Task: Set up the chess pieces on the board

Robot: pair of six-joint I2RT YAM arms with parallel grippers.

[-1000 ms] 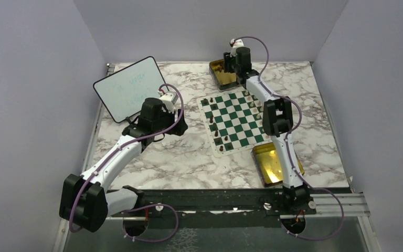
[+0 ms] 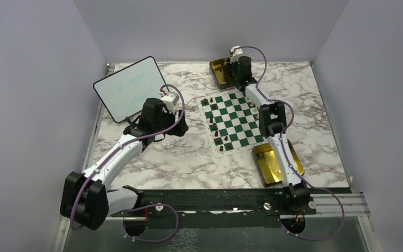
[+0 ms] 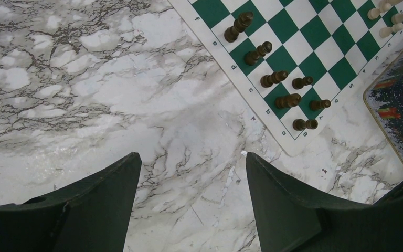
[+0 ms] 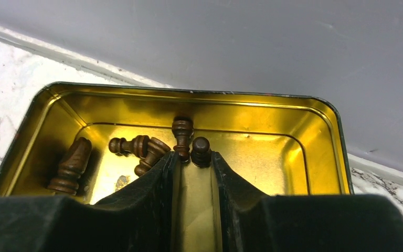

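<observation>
In the right wrist view my right gripper reaches into a gold tin (image 4: 320, 121) at the back of the table, fingertips a little apart just in front of an upright dark piece (image 4: 201, 147); whether they touch it is unclear. Other dark pieces (image 4: 68, 167) lie in the tin. My left gripper is open and empty above bare marble, left of the board (image 2: 232, 118). Several dark pieces (image 3: 254, 55) stand along the board's left side, and pale pieces (image 3: 396, 17) along its far side in the left wrist view.
A whiteboard (image 2: 128, 86) lies at the back left. A second, gold-floored tin (image 2: 265, 163) sits at the front right below the board. The marble between whiteboard and board is clear. A wall rises directly behind the back tin.
The right gripper has moved slightly toward the front over the back tin since a second ago, seemingly lower. The left arm is nearly unchanged.
</observation>
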